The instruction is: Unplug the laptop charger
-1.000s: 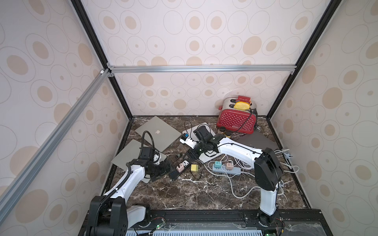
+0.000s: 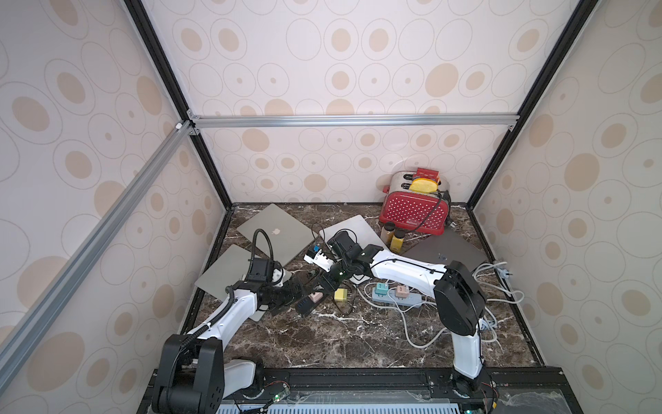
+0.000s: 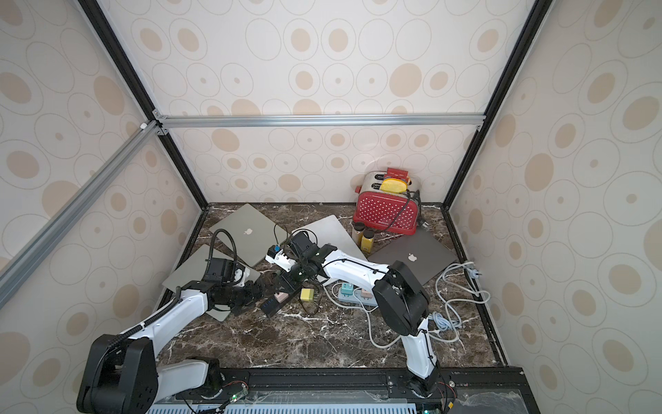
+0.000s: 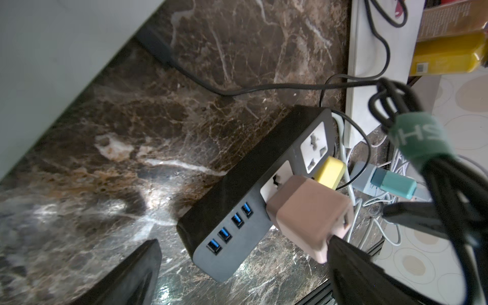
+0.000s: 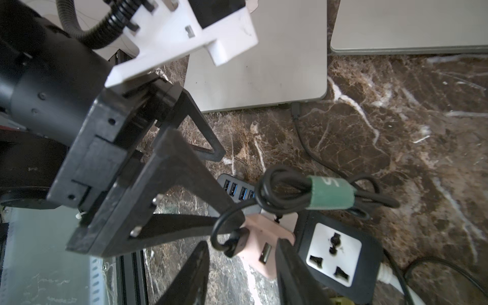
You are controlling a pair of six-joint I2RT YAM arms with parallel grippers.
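A pink charger (image 4: 310,211) sits in a socket of the black power strip (image 4: 244,188). From it runs a dark cable (image 5: 287,195), bundled by a green tie and ending in a plug at a grey laptop's edge (image 5: 264,61). My left gripper is open; one of its fingers lies close beside the charger, and I cannot tell whether they touch. My right gripper has its fingers apart, with the charger showing in the gap beyond their tips. In the top left view both grippers (image 2: 286,303) crowd round the strip, and the arms hide parts of it.
A yellow plug (image 4: 330,171) lies next to the strip. Right of it is a blue-grey strip (image 2: 413,301) amid white cables. Several laptops, two small bottles and a red toaster (image 2: 413,210) stand further back. The front table area is clear.
My right gripper has moved left and toward the front, over the black strip, and now covers part of it. The left arm has hardly moved.
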